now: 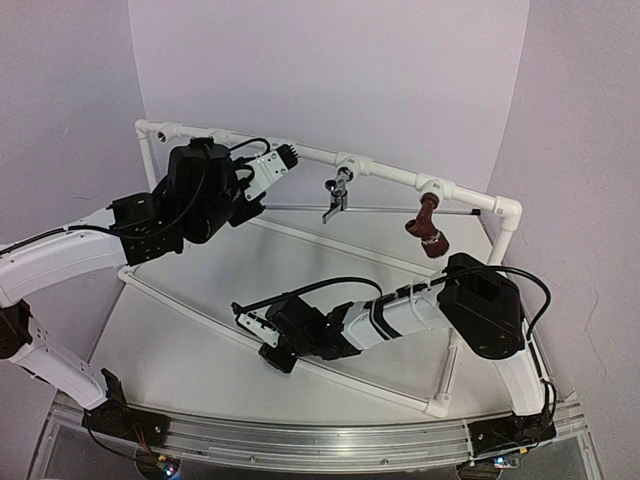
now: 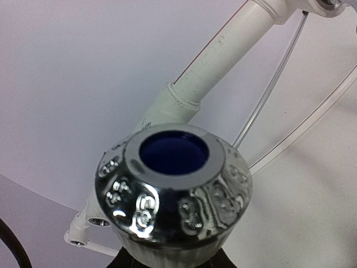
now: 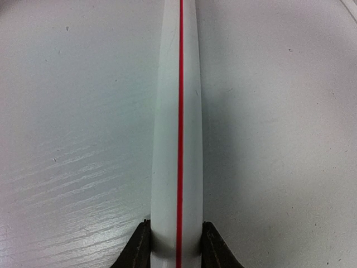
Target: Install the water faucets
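Note:
In the left wrist view, a chrome faucet (image 2: 173,218) with a dark blue centre in its rounded end fills the lower middle. My left gripper is shut on it, its dark fingers (image 2: 125,260) just showing at the bottom. Whether this faucet touches the upper white pipe (image 2: 215,56) behind it, I cannot tell; the top view hides it behind the arm. Another chrome faucet (image 1: 338,195) and a dark red one (image 1: 428,225) hang from fittings on that pipe. My right gripper is shut on the lower white pipe (image 3: 170,139) with the red stripe.
The frame's right corner elbow (image 1: 508,211) stands beyond the red faucet. A thin metal rod (image 1: 390,210) runs behind the hanging faucets. Open fittings (image 2: 99,221) show on the far pipe. The white panel (image 1: 330,255) inside the frame is mostly bare.

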